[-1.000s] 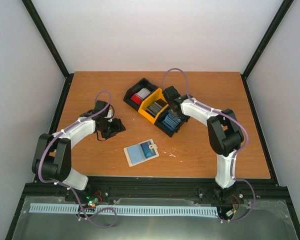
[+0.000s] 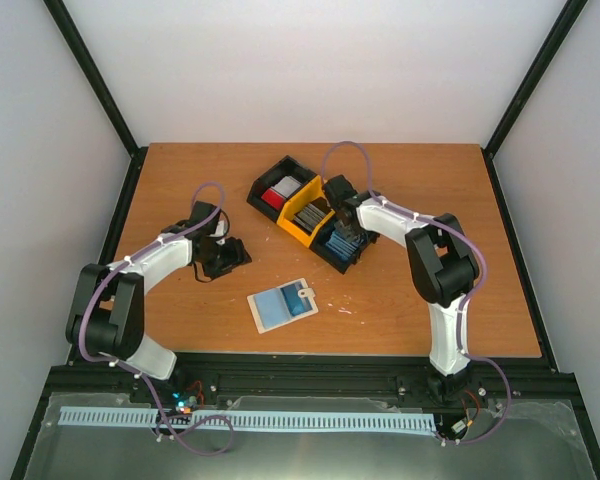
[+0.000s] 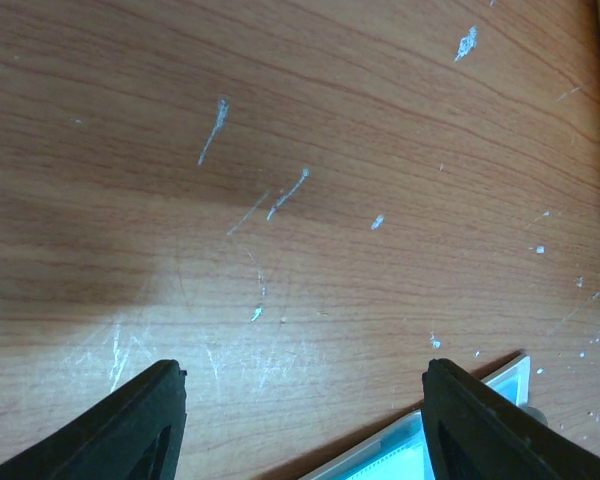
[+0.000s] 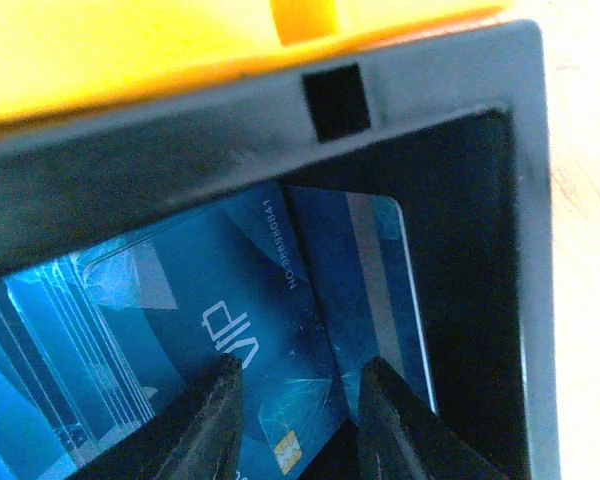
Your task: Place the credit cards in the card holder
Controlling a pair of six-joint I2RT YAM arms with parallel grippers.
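Blue cards [image 4: 245, 335] stand in the black bin [image 2: 329, 257] at the near right end of the row of boxes. A single darker blue card [image 4: 380, 290] leans apart from the stack, beside the bin's empty end. My right gripper is over these cards, part open, its fingertips close to the gap between the stack and the single card; contact cannot be made out. The card holder [image 2: 272, 307], pale with blue inside, lies open on the table. Up and left of it hovers my left gripper, fingers apart and tabletop and part of the holder showing between the fingers.
A yellow bin [image 2: 293, 227] with dark cards adjoins the blue cards' bin. Beyond it is a black bin [image 2: 258, 191] with red and whitish cards. Open table [image 2: 420, 320] lies right of the holder.
The right arm has shifted slightly left and farther over the blue cards' bin. The left arm, the bins and the holder look unmoved.
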